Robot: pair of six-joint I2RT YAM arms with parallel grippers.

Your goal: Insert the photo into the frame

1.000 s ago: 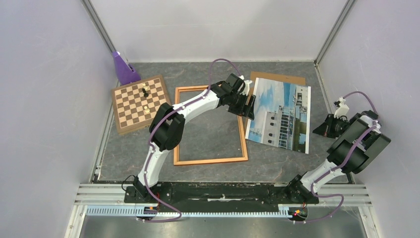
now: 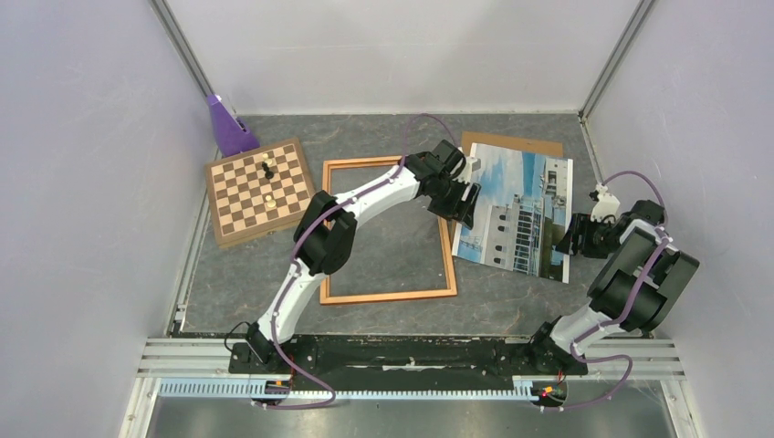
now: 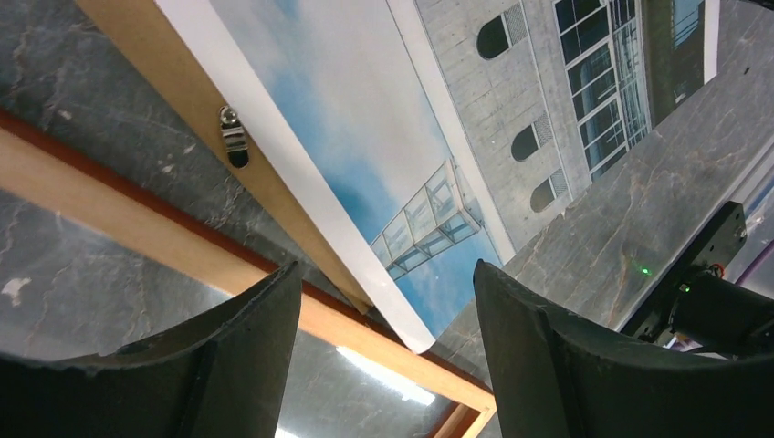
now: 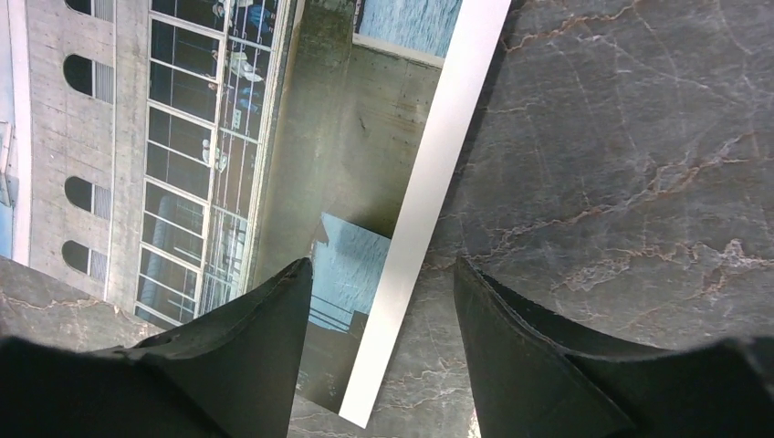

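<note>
The photo (image 2: 511,210) of a building under blue sky lies on a tan backing board (image 2: 516,143) right of the empty wooden frame (image 2: 392,295). My left gripper (image 2: 462,205) hangs over the photo's left edge by the frame's right rail; in the left wrist view its fingers are open around the white margin and rail (image 3: 196,255), holding nothing visible. My right gripper (image 2: 578,233) is at the photo's right edge; in the right wrist view its open fingers straddle the white margin (image 4: 402,274).
A chessboard (image 2: 237,201) with several pieces and a purple object (image 2: 228,123) sit at the left. Bare table (image 2: 493,301) lies in front of the photo; a wall stands close on the right.
My right gripper has moved left to the photo's right edge. My left gripper has shifted slightly right and down in the top view.
</note>
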